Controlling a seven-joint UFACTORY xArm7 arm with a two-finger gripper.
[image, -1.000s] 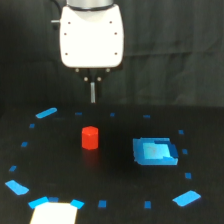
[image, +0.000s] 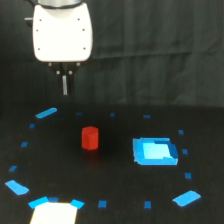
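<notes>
A red block (image: 90, 138) stands on the dark table, left of the middle. To its right lies a blue square tray (image: 138, 152) with a pale patch (image: 157, 151) inside. My gripper (image: 65, 92) hangs below the white arm housing at the upper left. It is above and left of the red block and clear of it. Its fingers appear as one narrow strip, so whether they are apart cannot be told. No object shows at their tips.
Blue tape strips (image: 46, 113) and several small blue squares (image: 102, 204) mark the table. A whitish object (image: 54, 213) is cut off at the bottom left edge. Between the block and the tray the surface is bare.
The arm and gripper have shifted left and slightly up. The inside of the blue tray looks paler than before. The red block has stayed put.
</notes>
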